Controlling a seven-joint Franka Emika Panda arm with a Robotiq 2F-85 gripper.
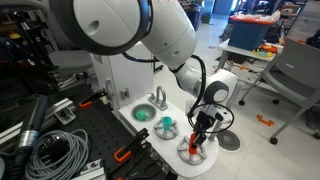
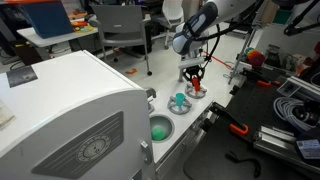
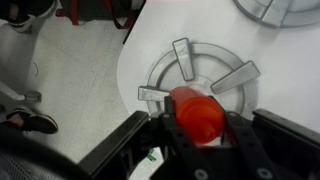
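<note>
A red-orange cup (image 3: 198, 118) stands between the fingertips of my gripper, which is shut on it. Below the cup lies a round metal burner grate (image 3: 240, 76) with several flat bars. From the first exterior side, the red cup (image 1: 193, 145) shows at the grate (image 1: 186, 157), with my gripper (image 1: 197, 137) coming down onto it from above. In the second exterior view the red cup (image 2: 196, 85) sits under the white gripper body (image 2: 191, 62). Whether the cup's base touches the grate cannot be seen clearly.
A teal cup (image 1: 167, 122) rests on a second burner grate (image 1: 164, 131). Left of it is a small round sink (image 1: 143, 112) with a green thing inside and a faucet (image 1: 157, 94). Black rails with red clamps (image 1: 123, 154) border the counter.
</note>
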